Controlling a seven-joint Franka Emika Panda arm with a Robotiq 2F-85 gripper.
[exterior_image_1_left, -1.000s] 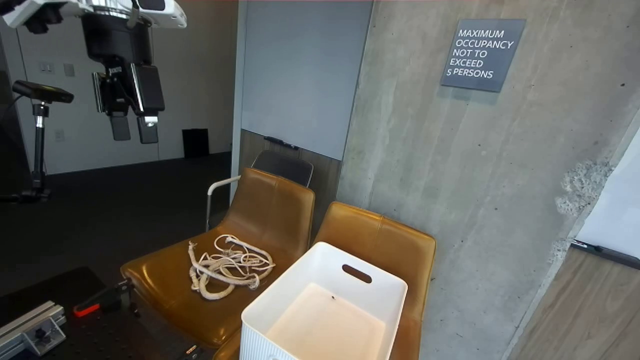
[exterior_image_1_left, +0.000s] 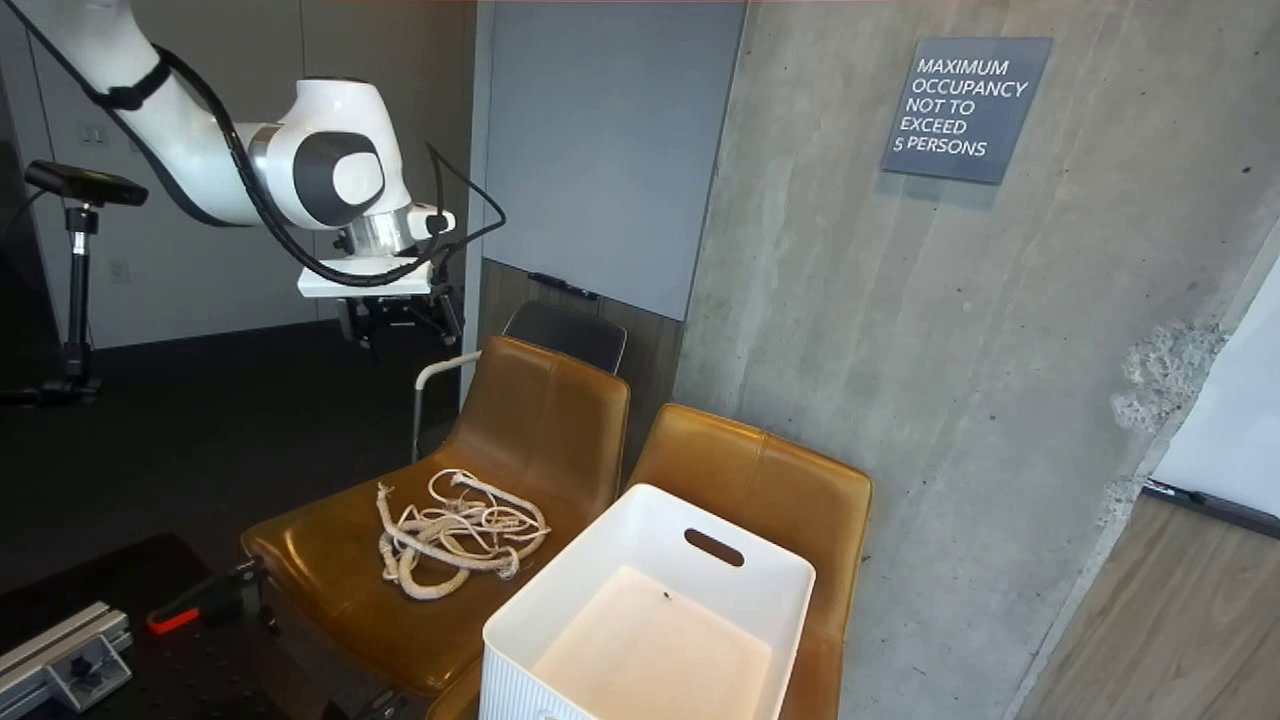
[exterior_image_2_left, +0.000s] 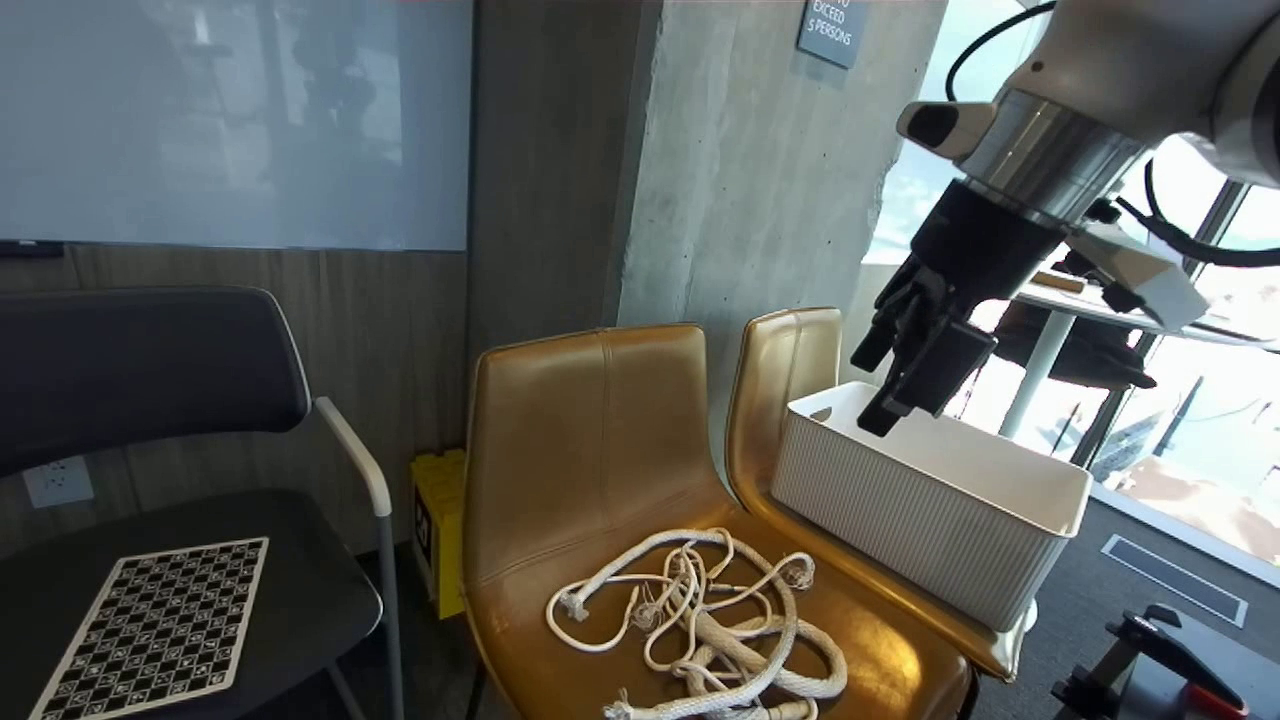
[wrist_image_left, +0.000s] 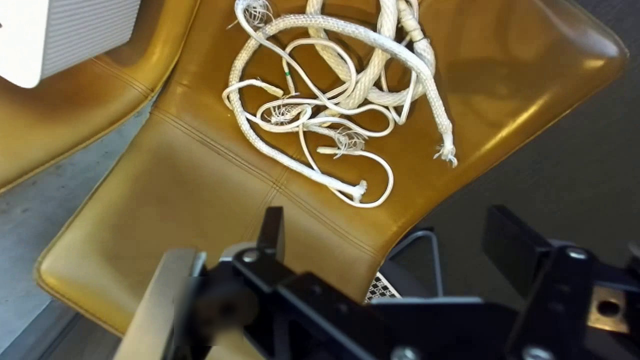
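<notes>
A loose tangle of off-white ropes (exterior_image_1_left: 446, 534), thick and thin with frayed ends, lies on the seat of a tan leather chair (exterior_image_2_left: 594, 432). Beside it, a white ribbed bin (exterior_image_2_left: 918, 498) rests on a second tan chair; its inside looks empty in exterior view 1. My gripper (exterior_image_1_left: 402, 330) hangs in the air above the rope chair, well clear of the ropes. In the wrist view the two black fingers (wrist_image_left: 273, 231) stand wide apart, the gripper open with nothing between them. The ropes (wrist_image_left: 360, 78) appear beyond the fingertips, toward the top of that view.
A dark chair (exterior_image_2_left: 144, 396) with a checkered board (exterior_image_2_left: 162, 630) on its seat stands to one side. Behind the tan chairs rises a concrete pillar (exterior_image_1_left: 960, 360). A camera on a stand (exterior_image_1_left: 82, 276) is at the left of exterior view 1.
In exterior view 1 my gripper has moved right and lower, and the wrist has turned, so the arm now reaches in from the upper left. Ropes and bin have not moved.
</notes>
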